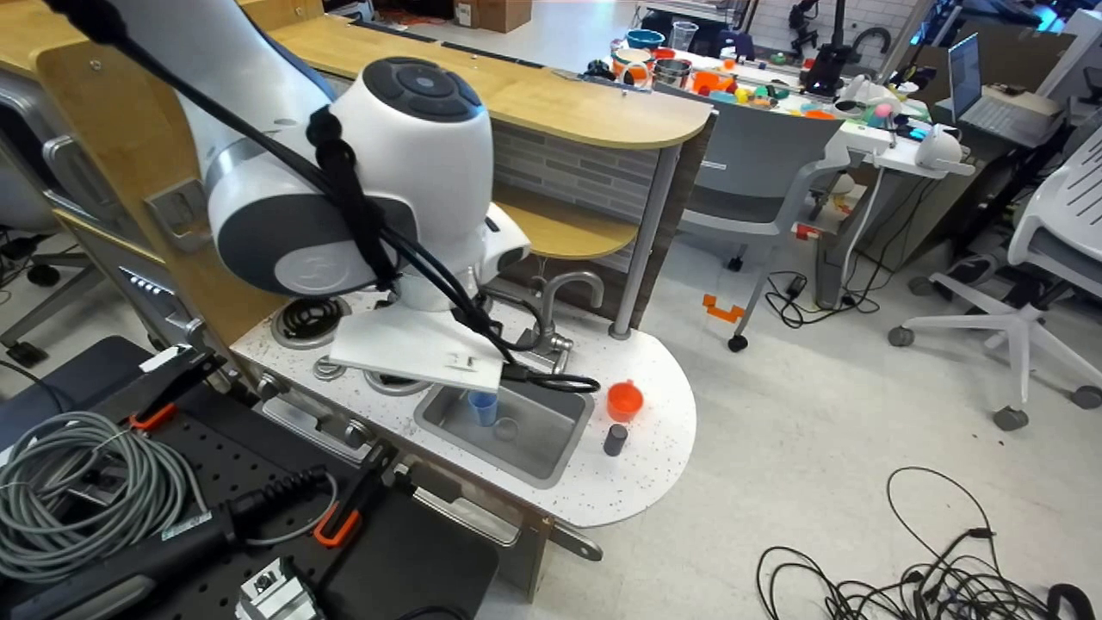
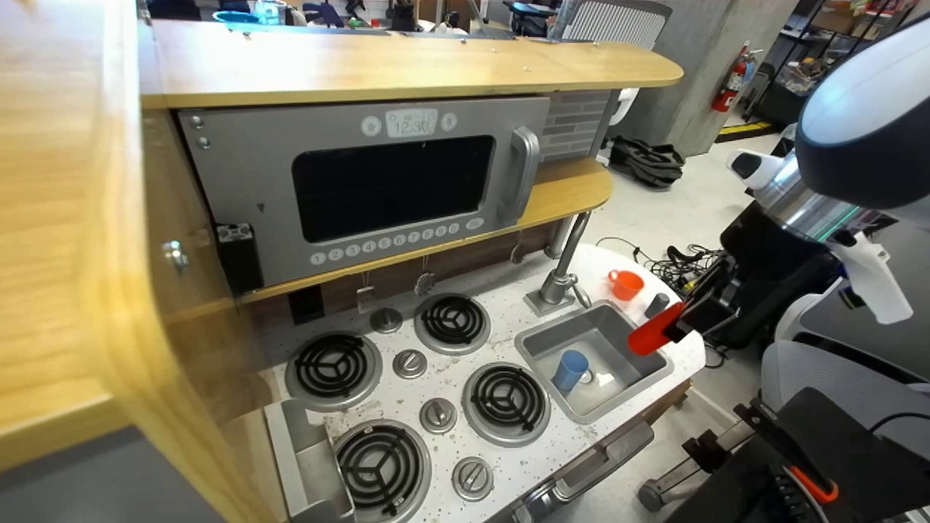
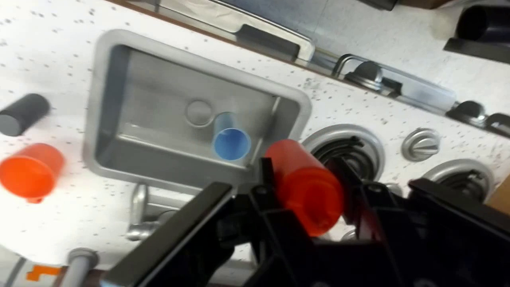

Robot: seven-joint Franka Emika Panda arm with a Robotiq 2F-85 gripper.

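Observation:
A red cup [image 3: 306, 184] is clamped between the dark fingers of my gripper in the wrist view. From the second exterior view, the gripper [image 2: 684, 327] and the red cup appear raised above the counter. The blue cup [image 3: 231, 141] stands upright in the grey sink [image 3: 157, 91], near the drain. On the counter beside the sink sits an orange-red cup [image 2: 625, 284], and a dark cylinder [image 3: 24, 114] lies close to it. In the first exterior view the arm hides the gripper and its cup.
The faucet [image 1: 563, 300] rises along the sink's back edge. Stove burners [image 2: 506, 401] and knobs [image 2: 437, 415] lie on the other side of the sink. A shelf and a microwave [image 2: 375, 183] stand behind the counter. The rounded counter end [image 1: 661, 455] has free room.

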